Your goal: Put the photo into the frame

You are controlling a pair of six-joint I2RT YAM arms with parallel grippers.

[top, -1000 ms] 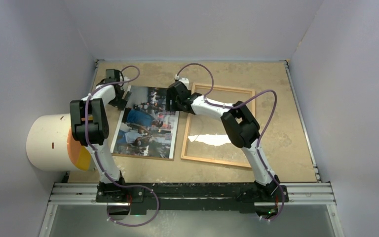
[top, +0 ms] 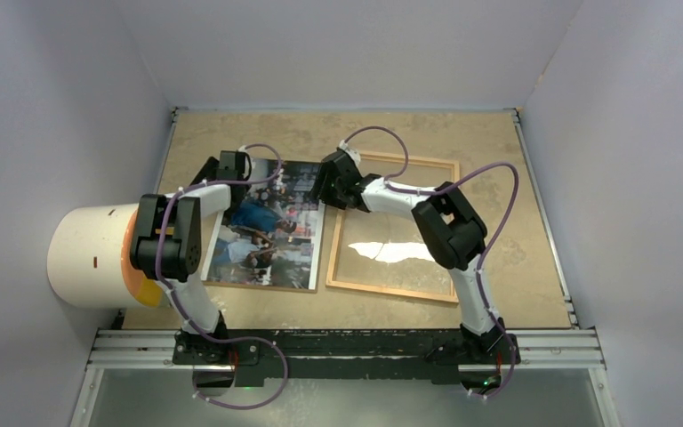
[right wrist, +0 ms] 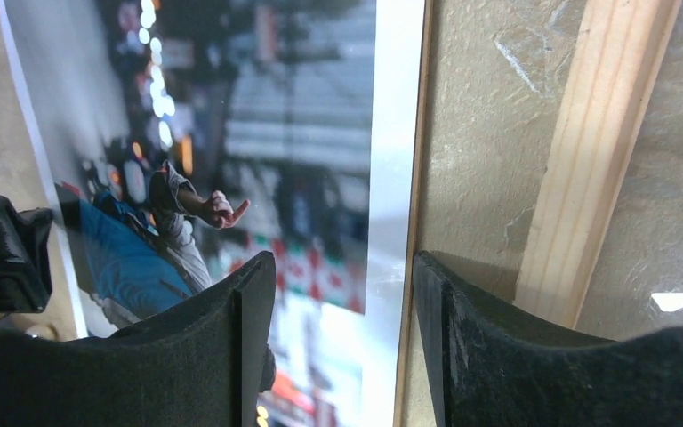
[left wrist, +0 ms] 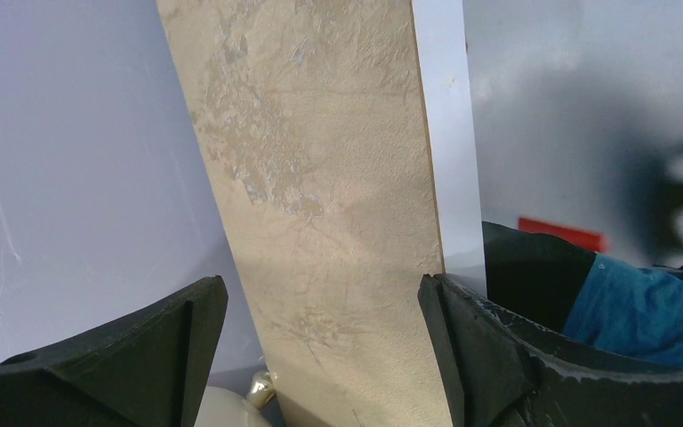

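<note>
The photo [top: 262, 240], with a white border on a thin board, lies flat left of the empty wooden frame [top: 391, 289]. My left gripper stands open over the photo's left edge, one finger at the white border and the other over the bare board. My right gripper is open at the photo's right edge, one finger over the picture and the other touching the border's outer side, between photo and frame. In the top view both grippers are near the upper part of the photo.
A white cylinder [top: 84, 253] with an orange and yellow end lies at the left. Walls surround the tan board [top: 516, 222]; its right side and back are largely clear. Purple cables loop over both arms.
Both grippers have moved rightward, the left one also toward the front and more noticeably. The photo has shifted slightly rightward and toward the front.
</note>
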